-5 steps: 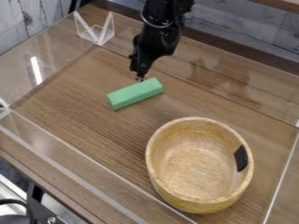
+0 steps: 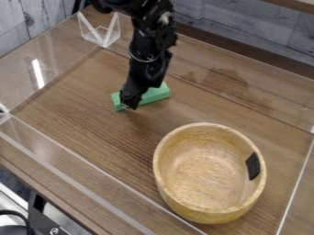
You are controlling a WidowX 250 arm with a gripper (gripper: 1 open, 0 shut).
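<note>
A green rectangular block (image 2: 157,94) lies on the wooden table in the middle of the view. My black gripper (image 2: 132,95) reaches down from the top onto the block's left part, partly covering it. Its fingertips are dark and small, so I cannot tell how far apart they are or whether they grip the block.
A round beige tub (image 2: 201,200) with a black handle patch stands at the lower right. A clear plastic object (image 2: 98,27) is at the top left. The table's left and lower-left area is bare.
My gripper has come down and toward the front-left from above the block onto it. The block's position looks much the same.
</note>
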